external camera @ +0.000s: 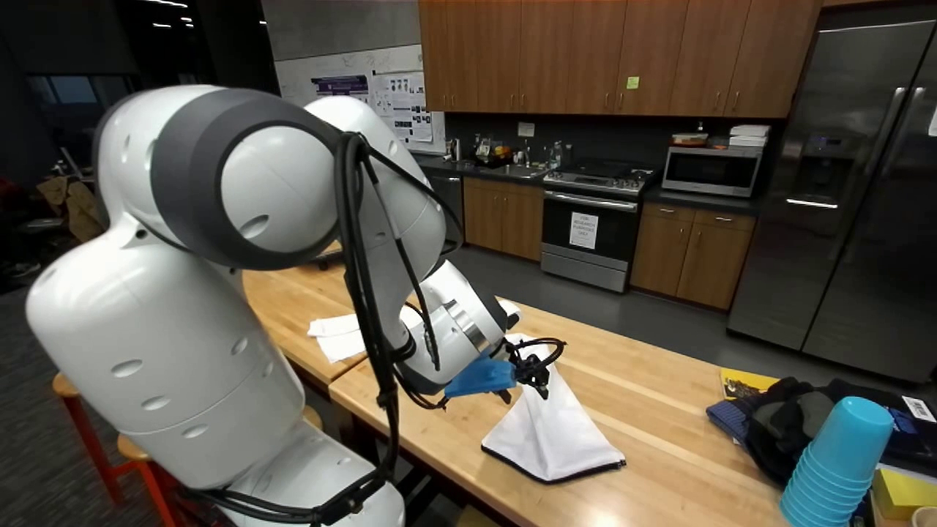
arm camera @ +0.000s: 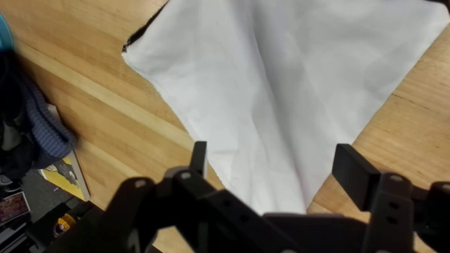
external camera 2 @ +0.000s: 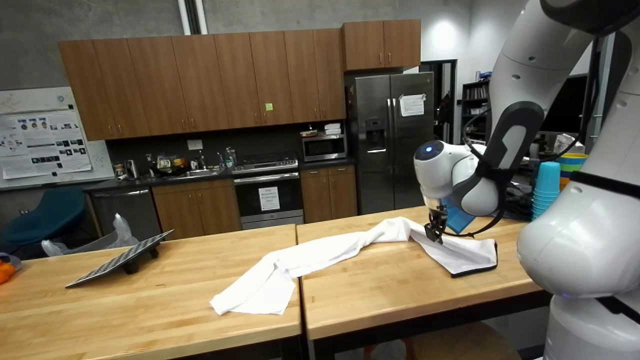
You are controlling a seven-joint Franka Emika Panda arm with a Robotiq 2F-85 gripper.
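Note:
A long white cloth (external camera 2: pixel 327 251) stretches in a narrow, bunched strip across the wooden tables, its near end fanned out flat with a dark hem. My gripper is open above this fanned end; in the wrist view the cloth (arm camera: pixel 270 101) runs between and beneath its black fingers, with bare wood beside each one. Seen from exterior view 1, the gripper (external camera: pixel 525 386) hovers over the cloth (external camera: pixel 553 430) near where it narrows. Whether the fingertips touch the cloth cannot be told.
Stacked blue cups (external camera: pixel 834 461) and dark knitwear (external camera: pixel 782 417) crowd the table's right end. A gap separates the two tables (external camera 2: pixel 303 300) under the cloth. A tilted dark panel (external camera 2: pixel 123 261) stands on the left table. Bare wood lies on either side of the cloth.

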